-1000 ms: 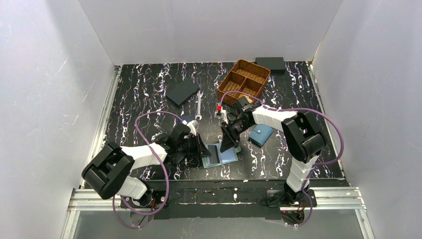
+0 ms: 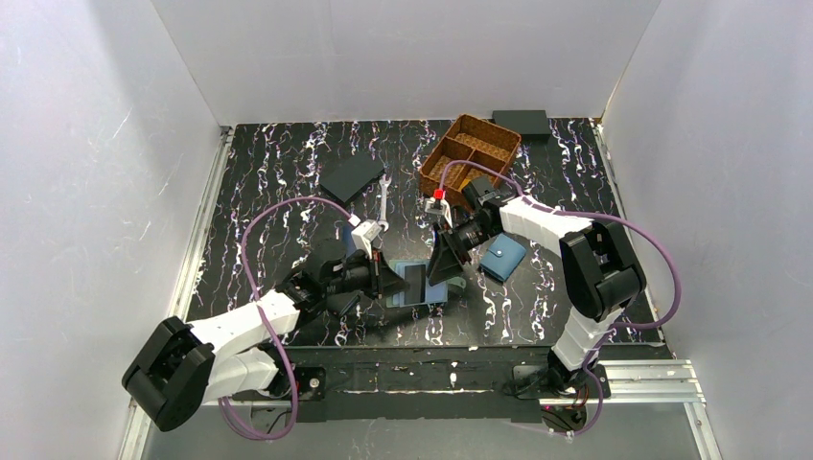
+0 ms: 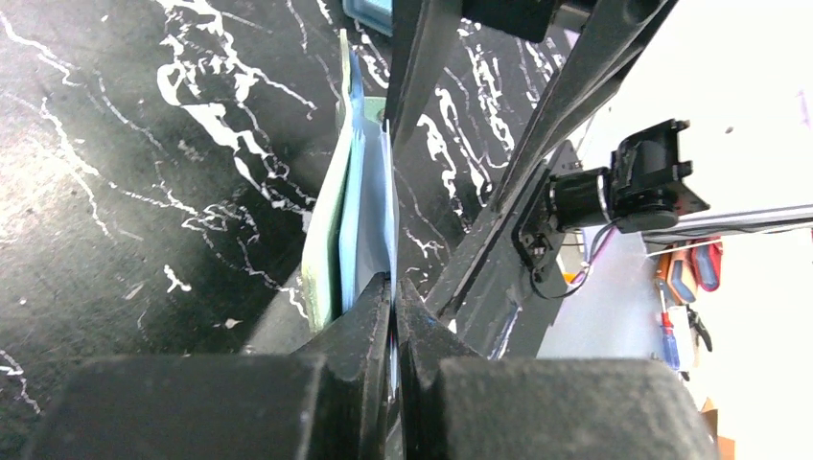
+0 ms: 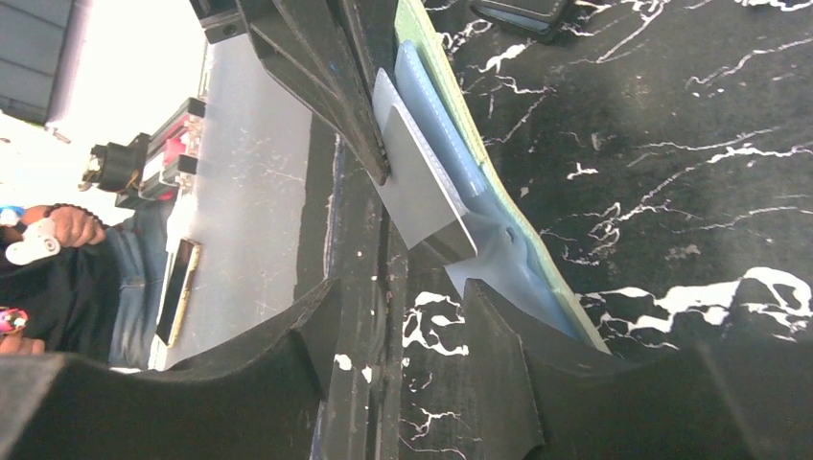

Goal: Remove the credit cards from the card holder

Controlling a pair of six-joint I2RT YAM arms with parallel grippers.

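An open light blue and green card holder (image 2: 432, 292) with a grey card (image 4: 417, 187) in it is raised above the table between my grippers. My left gripper is shut on the holder's edge, seen edge-on in the left wrist view; in the right wrist view its dark fingers press at the card's side. My right gripper stands open just beside the holder's other end, nothing between its fingers.
A woven divided basket (image 2: 479, 144) stands at the back. A blue wallet (image 2: 502, 259) lies right, a wrench (image 2: 383, 201) and dark flat boxes (image 2: 350, 178) behind. The marble table ends at a front rail.
My left gripper has risen and shifted with the card holder, which now sits slightly differently. My right gripper has moved slightly up and rightward.
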